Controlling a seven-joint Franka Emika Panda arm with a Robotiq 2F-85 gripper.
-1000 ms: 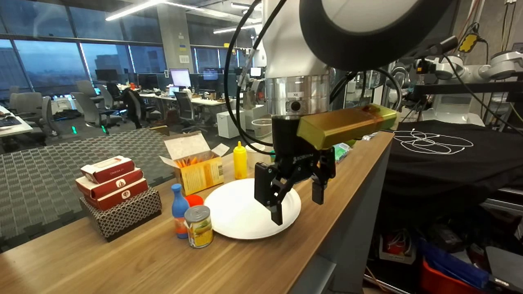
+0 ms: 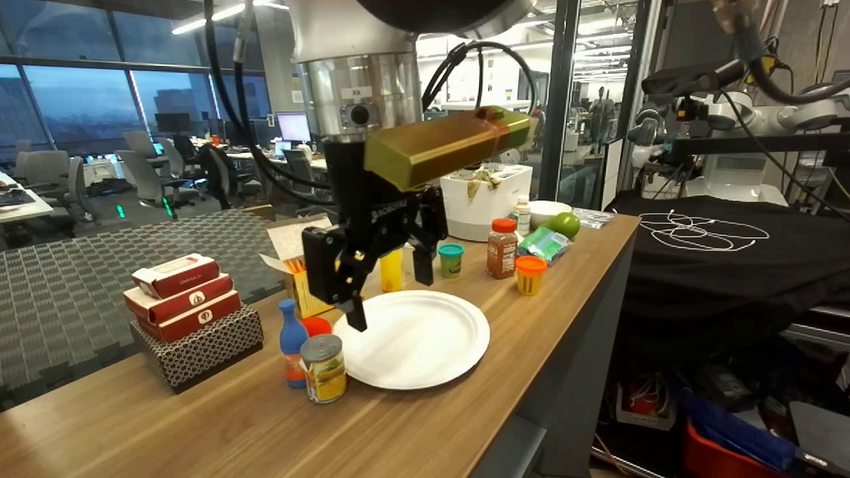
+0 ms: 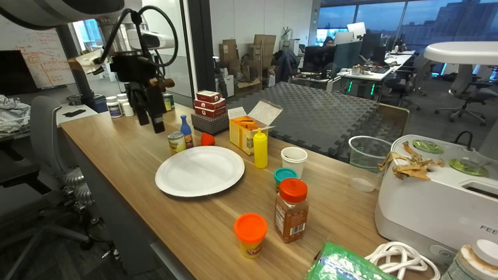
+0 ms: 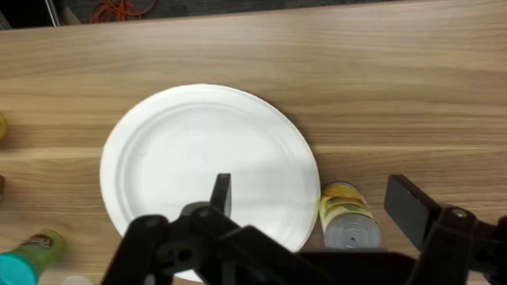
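My gripper [image 2: 392,291] is open and hangs above the table, with nothing between its fingers. Under it lies a round white plate [image 2: 430,350], empty. In the wrist view, a yellow-labelled can [image 4: 344,209] appears between the two spread fingers, below them and close to the plate's rim. The can stands upright in exterior view 2, beside a blue bottle [image 3: 185,128] and a round red object [image 3: 207,139]. My hand partly hides the plate's near side in the wrist view.
An open yellow box [image 3: 241,138], a yellow squeeze bottle [image 3: 261,150] and white cups [image 3: 294,158] line the far side. A spice jar [image 3: 292,212] and an orange-lidded tub [image 3: 250,235] stand past the plate. Red boxes [image 2: 182,296] are stacked at one end. The table's front strip is clear.
My gripper has moved left in exterior view 1, across the plate towards the can and the blue bottle, staying open. The plate, can and bottle have not moved.
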